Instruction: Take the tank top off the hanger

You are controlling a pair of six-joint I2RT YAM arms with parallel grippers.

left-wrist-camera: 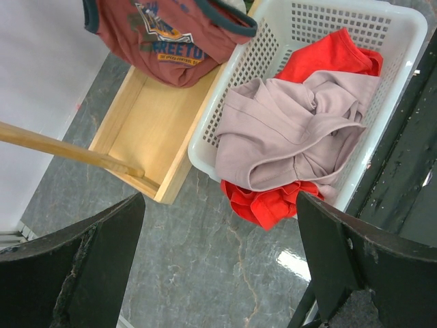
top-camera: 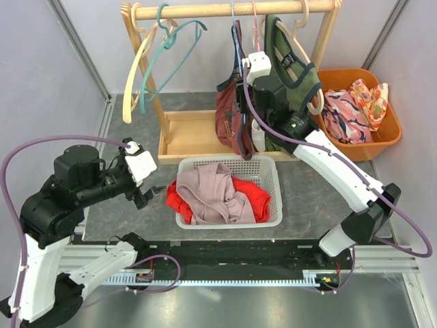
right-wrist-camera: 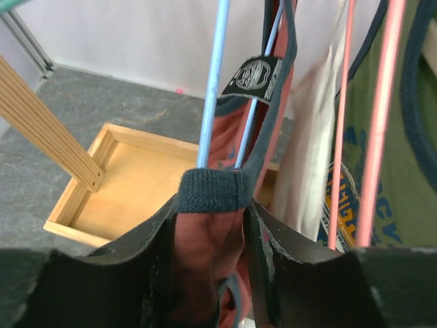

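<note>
A maroon tank top (top-camera: 226,113) with dark trim hangs on a light blue hanger (right-wrist-camera: 214,82) from the wooden rack. In the right wrist view its dark-edged strap (right-wrist-camera: 213,189) is between the fingers of my right gripper, just below the hanger's blue arms. Whether the fingers press on the cloth does not show. My left gripper stands open and empty over the floor, left of the white basket. The tank top's printed front (left-wrist-camera: 171,44) is ahead of it in the left wrist view.
The white basket (top-camera: 274,183) holds mauve and red cloth. Empty teal (top-camera: 179,65) and wooden hangers are on the rack's left. A pink hanger (right-wrist-camera: 379,123) and an olive garment (top-camera: 290,65) hang close on the right. An orange bin (top-camera: 389,133) stands far right.
</note>
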